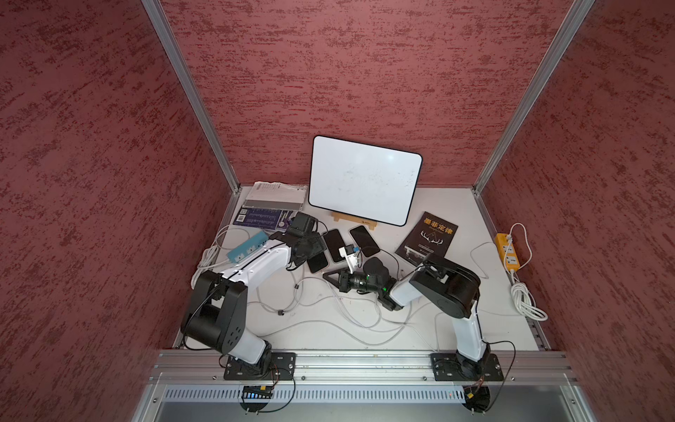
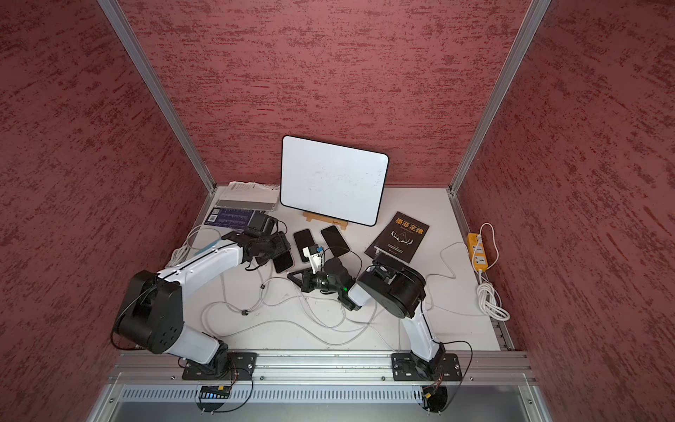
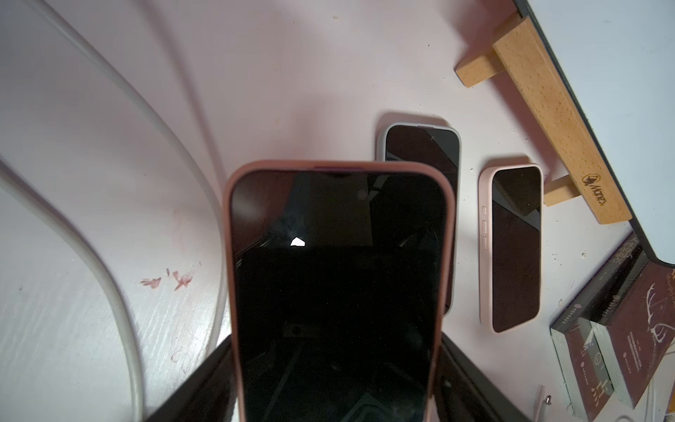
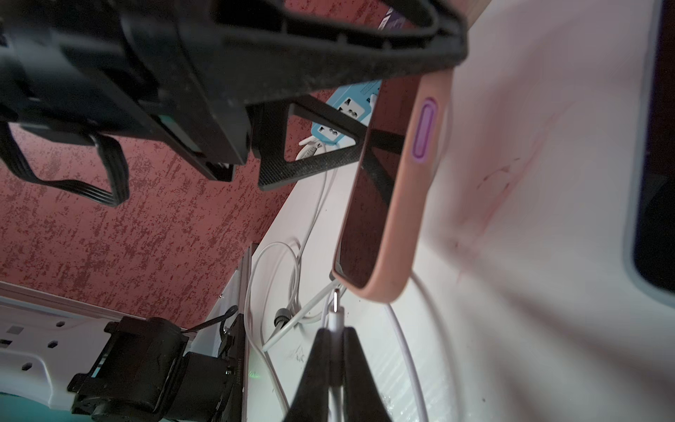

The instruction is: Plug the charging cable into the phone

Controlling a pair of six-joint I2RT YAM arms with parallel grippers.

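Observation:
The phone in a pink case (image 3: 337,281) is held above the table, my left gripper shut on its sides. In the right wrist view one end of this phone (image 4: 393,232) slants down towards the cable plug. My right gripper is shut on the white charging cable's plug (image 4: 336,318), its metal tip pointing up. That tip sits just below the phone's lower corner, near the edge; whether they touch I cannot tell. The port itself is hidden from these views. From above, the right gripper (image 1: 326,275) is just in front of the phone (image 1: 317,262).
Two other phones, one grey-edged (image 3: 422,144) and one pink-cased (image 3: 516,246), lie nearby. A whiteboard (image 1: 365,179) stands behind them, books (image 1: 427,237) to the right. Loose white cable (image 1: 316,322) loops across the front table. A blue power strip (image 1: 247,247) lies left.

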